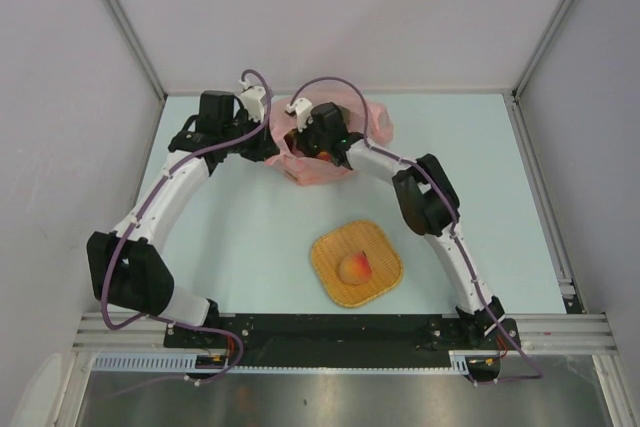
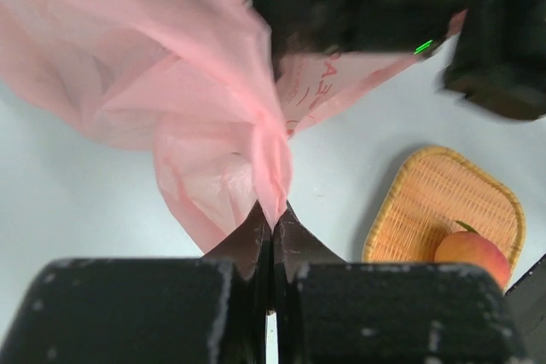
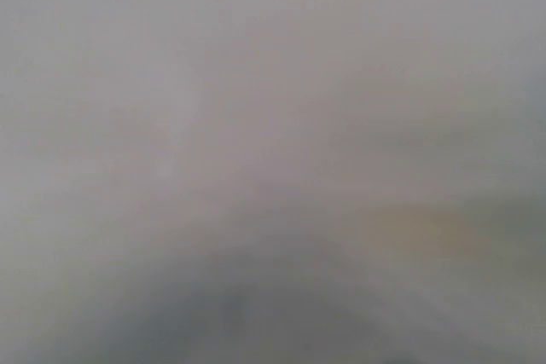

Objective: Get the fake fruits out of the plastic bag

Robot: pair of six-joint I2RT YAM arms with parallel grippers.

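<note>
A pink translucent plastic bag (image 1: 320, 174) lies open at the back of the table. My left gripper is shut on a gathered fold of the bag's edge (image 2: 271, 168). My right gripper (image 1: 306, 150) reaches into the bag from the right. Its fingertips are hidden there, and the right wrist view is only a grey blur, so whether it is open or shut does not show. A bit of an orange fruit (image 1: 324, 155) shows inside the bag beside it. One red-and-yellow peach (image 1: 355, 268) lies in the woven basket (image 1: 335, 287).
The basket stands at the front middle of the white table (image 1: 480, 177). Clear table surface lies to the right of the right arm and left of the basket. Both arms crowd the bag's opening.
</note>
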